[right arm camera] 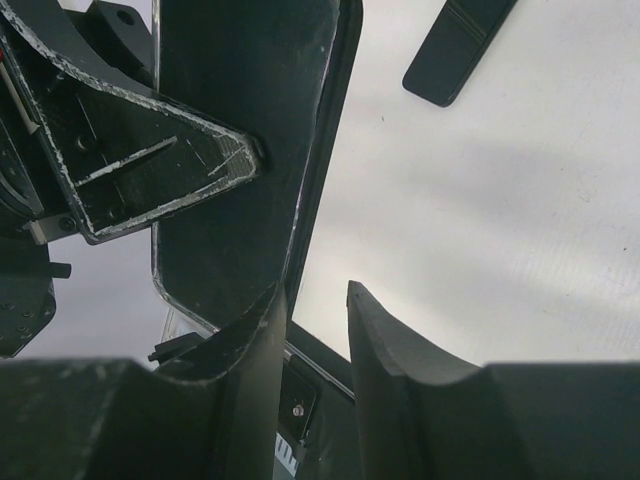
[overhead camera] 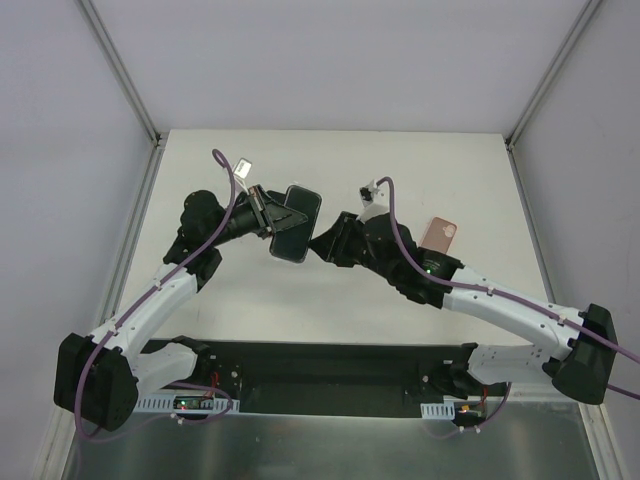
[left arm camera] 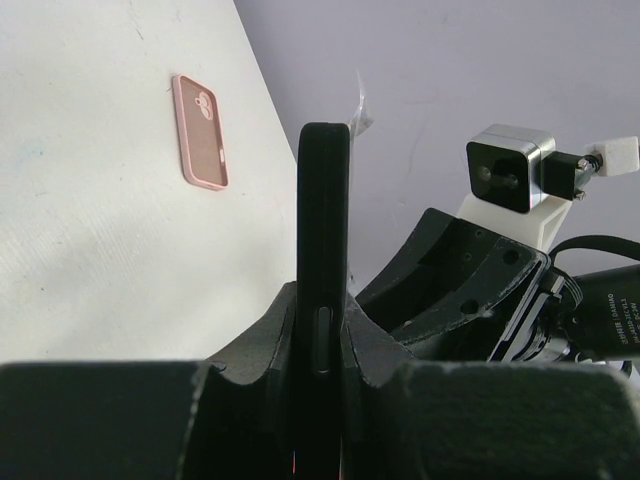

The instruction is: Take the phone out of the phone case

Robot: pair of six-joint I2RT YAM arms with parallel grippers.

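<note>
My left gripper (overhead camera: pixel 282 215) is shut on a dark phone (overhead camera: pixel 298 240) held raised above the table, seen edge-on in the left wrist view (left arm camera: pixel 322 200). Whether a case is on it is hard to tell, though a rim runs along its edge in the right wrist view (right arm camera: pixel 250 240). My right gripper (overhead camera: pixel 322 245) is at the phone's right side; its fingertips (right arm camera: pixel 362 305) stand part open at the phone's edge, and I cannot tell if they touch it.
A pink case (overhead camera: pixel 439 233) lies on the right of the white table. A dark flat object (right arm camera: pixel 455 50) lies on the table beyond the held phone. The table's front middle is clear.
</note>
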